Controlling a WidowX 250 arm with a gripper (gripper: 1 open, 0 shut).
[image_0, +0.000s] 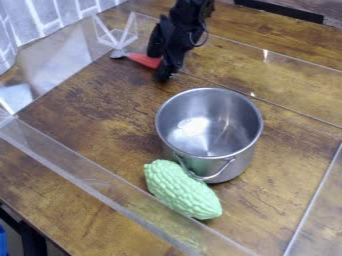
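The black robot gripper (166, 62) is low over the back left of the wooden table, at a red object (139, 59) with a pale end lying beside the clear wall. Whether its fingers are shut on that object is too small and dark to tell. A steel pot (209, 125) with a wire handle stands right of centre. In front of it lies a green bumpy toy vegetable (182, 189).
A clear barrier (100, 185) runs round the work area, along the back, front left and right. The wooden surface (80, 115) left of the pot is bare, as is the area to the back right.
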